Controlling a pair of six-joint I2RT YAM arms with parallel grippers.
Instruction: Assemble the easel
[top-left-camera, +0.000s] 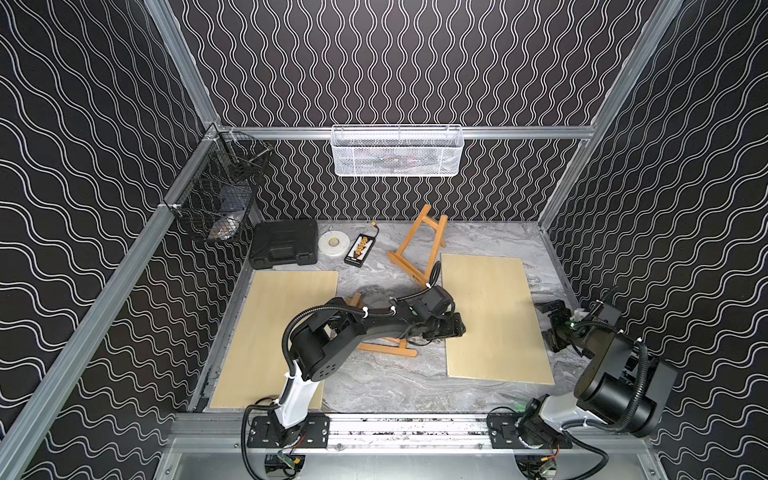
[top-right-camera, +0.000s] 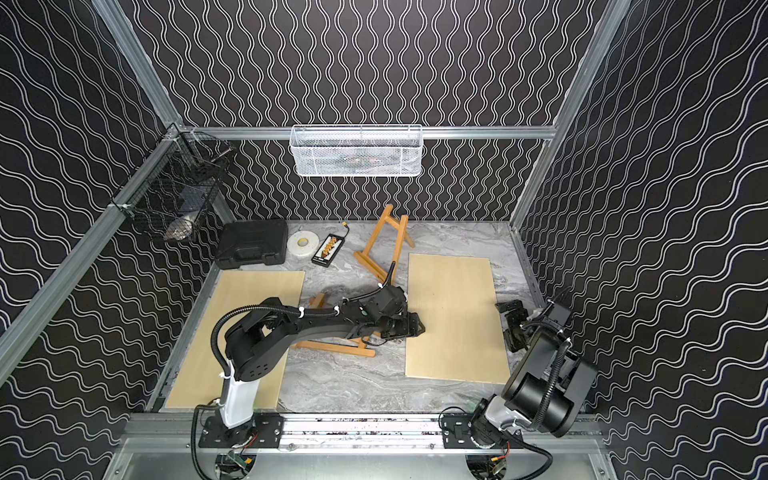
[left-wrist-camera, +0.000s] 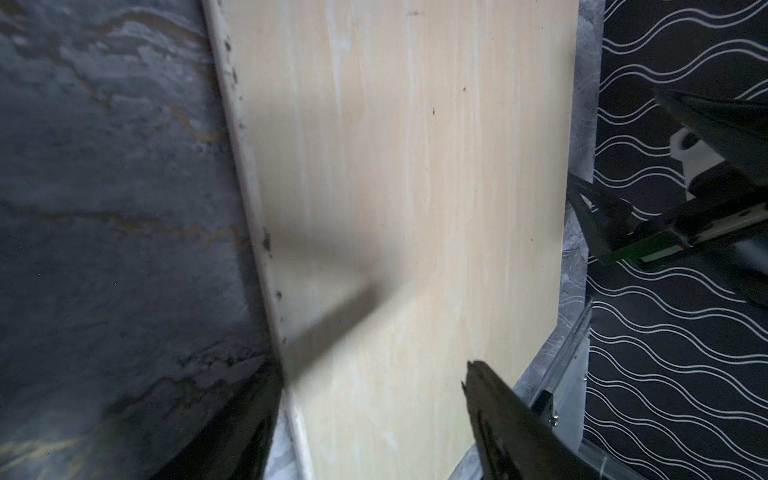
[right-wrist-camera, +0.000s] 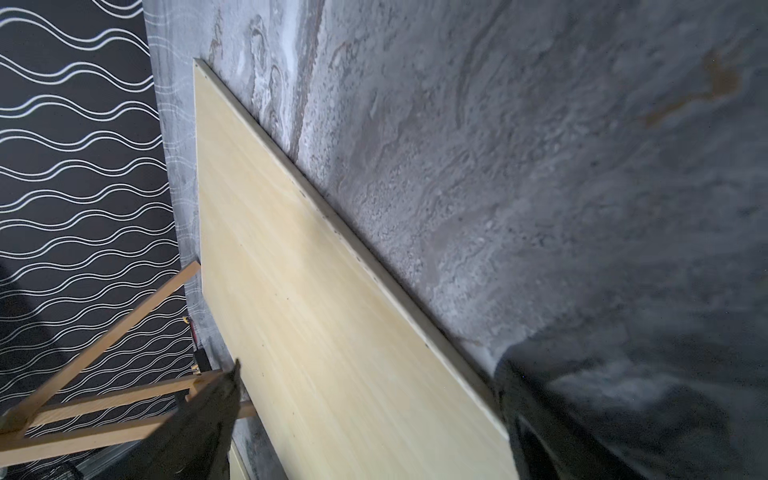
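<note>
A pale board (top-left-camera: 492, 312) lies flat on the marble table at the right. My left gripper is open over this board's left edge, near its middle, with nothing held. My right gripper stands open just outside the board's right edge, low by the table. A wooden easel frame (top-right-camera: 398, 236) lies behind, left of that board's far end. More wooden pieces (top-right-camera: 336, 348) lie partly hidden under the left arm. A second board (top-left-camera: 276, 320) lies at the left.
A black case (top-left-camera: 284, 244), a white tape roll (top-left-camera: 333, 242) and a small black box with metal pieces (top-left-camera: 361, 249) sit at the back left. A white wire basket (top-left-camera: 396, 152) hangs on the back wall. Some marble is clear at front centre.
</note>
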